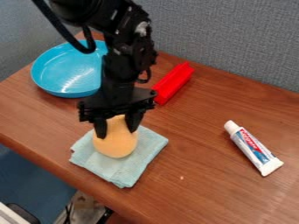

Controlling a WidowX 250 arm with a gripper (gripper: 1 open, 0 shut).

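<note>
My black gripper (117, 121) reaches down from the top left and is shut on a round, pale orange object (114, 143), its fingers around the upper part of it. The object rests on a folded light blue cloth (142, 162) near the front edge of the wooden table. Part of the object is hidden behind the fingers.
A blue plate (59, 74) lies at the back left, partly behind the arm. A red object (173, 83) is behind the gripper. A toothpaste tube (253, 148) lies to the right, with bare table (205, 188) around it. The front edge drops off at lower left.
</note>
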